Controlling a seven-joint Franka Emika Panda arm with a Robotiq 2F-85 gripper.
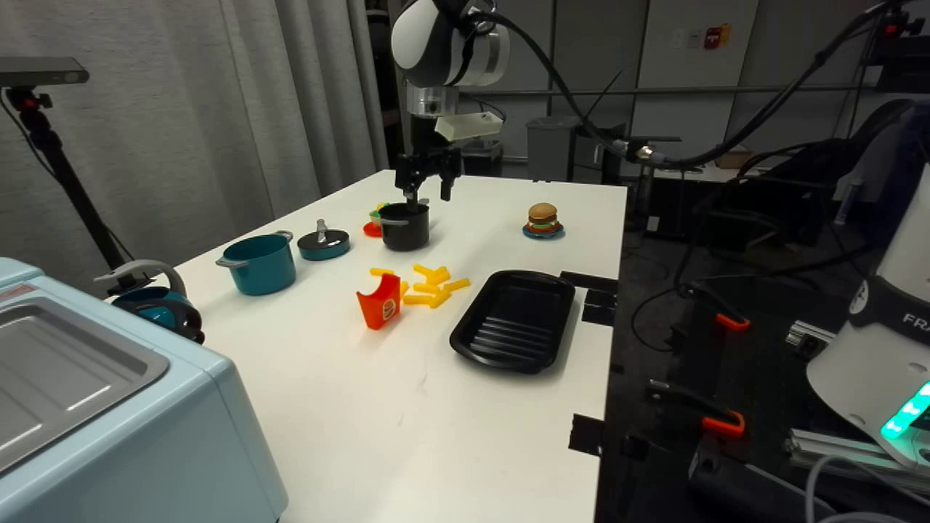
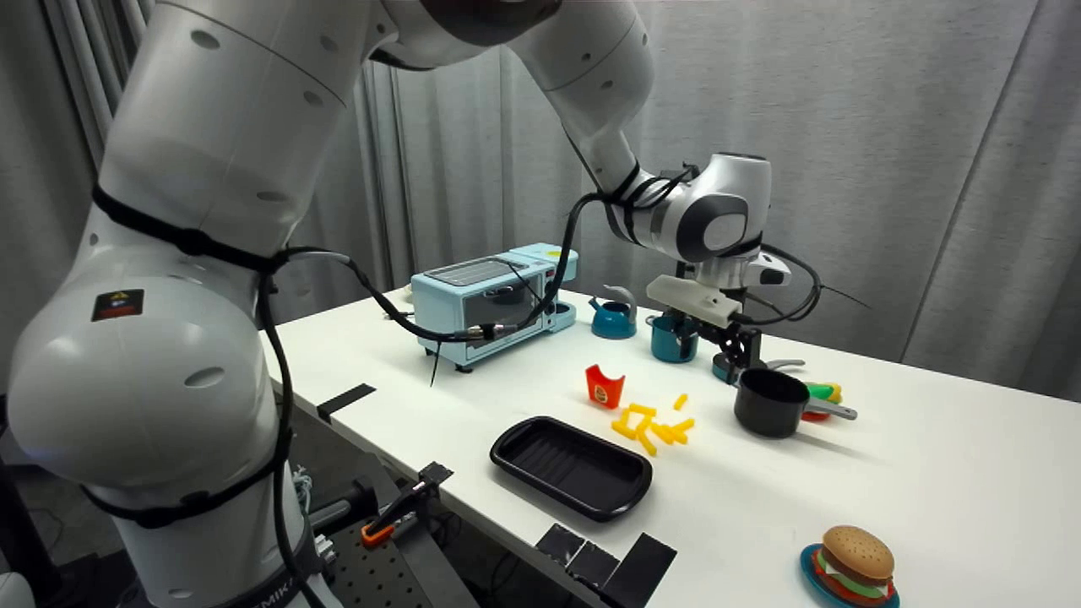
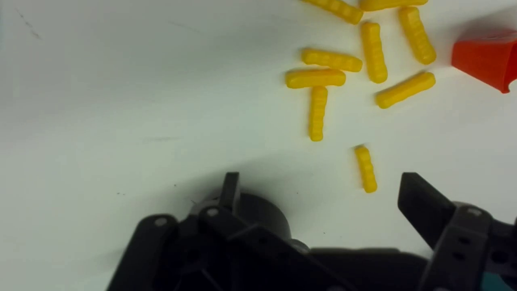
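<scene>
The black pot stands upright on the white table, its handle pointing away to the right in exterior view 2. My gripper is low over it, fingers wide apart. In the wrist view one finger overlaps the dark pot, and the other finger is well off to the right. Nothing shows between them except bare table and one yellow fry beneath. Whether the near finger is inside the pot or only above its rim, I cannot tell. My own gripper body hides much of the pot there.
Several yellow fries lie near the red fry box. A black tray sits nearer the table edge, with a burger beyond. The teal pot, teal lid and blue oven line the other side.
</scene>
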